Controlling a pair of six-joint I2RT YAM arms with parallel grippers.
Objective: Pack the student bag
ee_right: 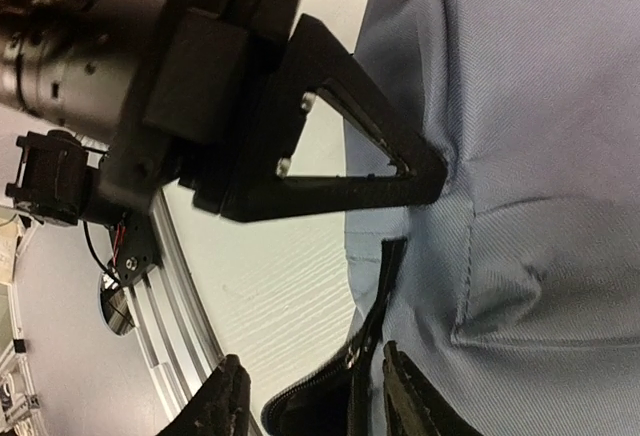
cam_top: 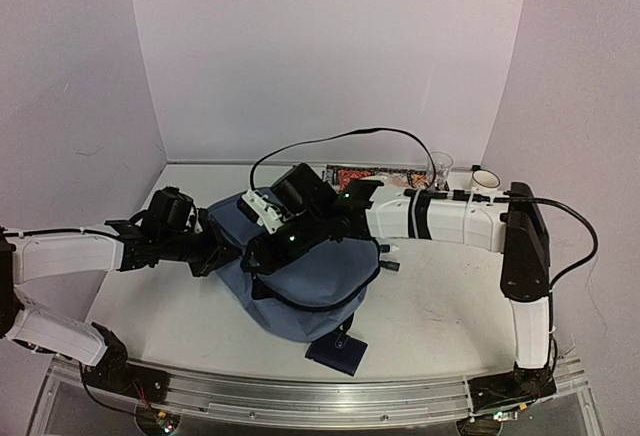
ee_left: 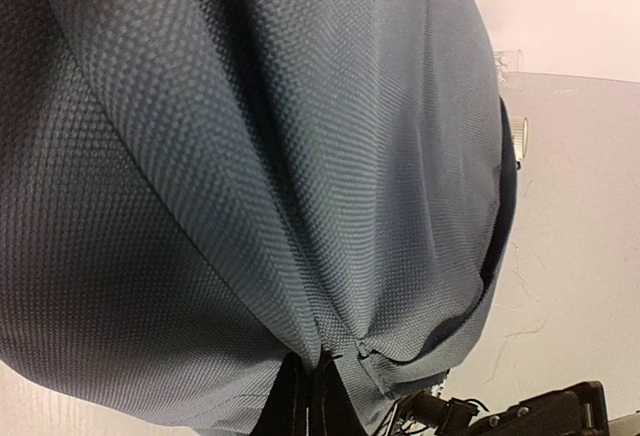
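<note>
The blue-grey bag (cam_top: 315, 274) lies on the table with a black zip edge (cam_top: 300, 304) curving along its front. In the left wrist view, my left gripper has its fingers together, and a crease of the bag's cloth (ee_left: 300, 286) runs into the tips. The right wrist view shows the left tip against bunched cloth. My right gripper stands open above the bag's left part. A black strip (ee_right: 358, 348) of the bag's edge shows in the gap between its fingers; I see no contact. The bag's inside is hidden.
A dark navy wallet (cam_top: 337, 352) lies at the front of the bag. Behind are a patterned red and black item (cam_top: 375, 177), a clear glass (cam_top: 440, 167) and a white mug (cam_top: 485, 179). Small dark-capped items (cam_top: 390, 266) lie right of the bag. The right table is otherwise clear.
</note>
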